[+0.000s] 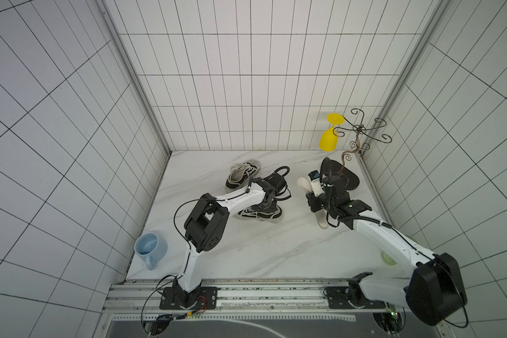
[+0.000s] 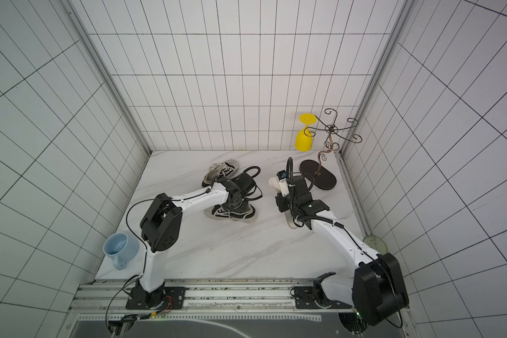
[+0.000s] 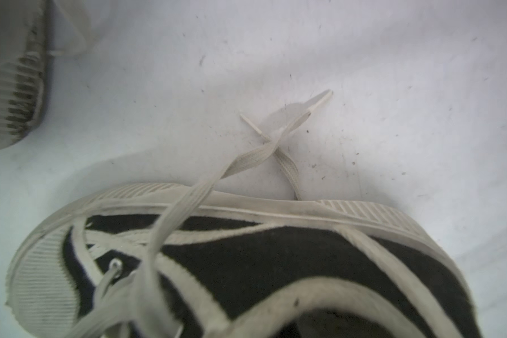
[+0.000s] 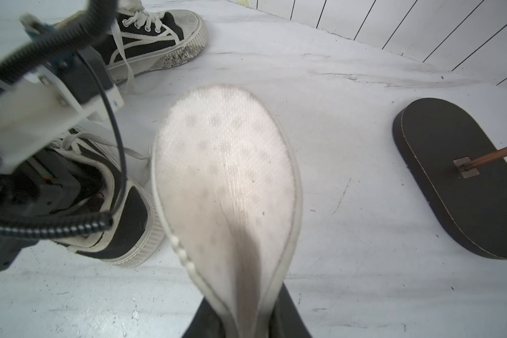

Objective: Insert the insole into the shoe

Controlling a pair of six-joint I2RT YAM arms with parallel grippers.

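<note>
A white insole (image 4: pixel 231 169) rises upright in the right wrist view, its broad end up and its narrower part pinched in my right gripper, which is shut on it. To its left lies a black-and-white sneaker with loose laces; its side also fills the lower left wrist view. My left gripper reaches down at that sneaker's opening. It appears shut, with nothing seen in it; its fingertips are hidden by the shoe and cables, and the left wrist view does not show them. The insole is clear of the shoe.
A second sneaker (image 1: pixel 242 173) lies behind the first. Back right stands a metal rack on a dark base (image 4: pixel 462 174), with a yellow goblet (image 1: pixel 328 139) hanging from it. A blue mug (image 1: pixel 150 248) is front left. The front middle is free.
</note>
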